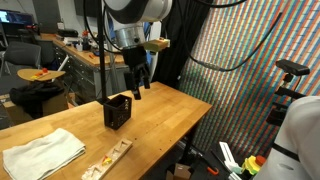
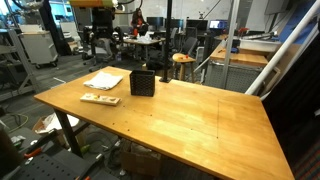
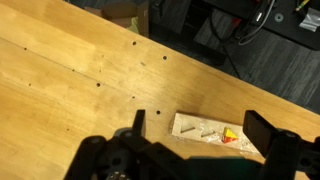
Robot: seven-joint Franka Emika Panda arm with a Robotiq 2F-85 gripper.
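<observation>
My gripper (image 1: 138, 86) hangs above the table, higher than the black mesh basket (image 1: 118, 113) and to its right in exterior view 1. In the wrist view its two fingers (image 3: 133, 140) stand wide apart, with nothing held between them. Below lies a long pale wooden tray (image 3: 205, 130) with small pieces in it, one of them red and yellow; the right finger covers part of it. The same tray (image 2: 99, 99) rests near the table edge in exterior view 2. A white folded cloth (image 1: 44, 153) lies flat left of the tray.
The wooden table (image 2: 200, 115) has a broad clear stretch beside the basket. A dark post (image 1: 101, 50) rises behind the basket. Cables (image 3: 235, 35) and a cardboard box (image 3: 118, 10) lie beyond the table edge.
</observation>
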